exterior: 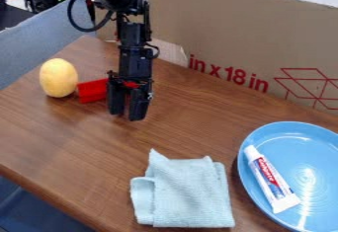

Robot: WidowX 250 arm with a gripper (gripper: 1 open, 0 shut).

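My black gripper [128, 102] is low over the wooden table at the back left, around the right part of a red block [91, 91]. Some red shows behind its fingers, and whether they are shut on the block is hard to see. A yellow oval object [58, 77] stands just left of the block. A folded light-blue cloth [181, 193] lies at the front, and a blue plate [303, 157] at the right holds a white toothpaste tube [270, 177].
A cardboard box wall [247, 43] runs along the back of the table. The middle of the wooden table [172, 127] is clear. A grey surface borders it at the left.
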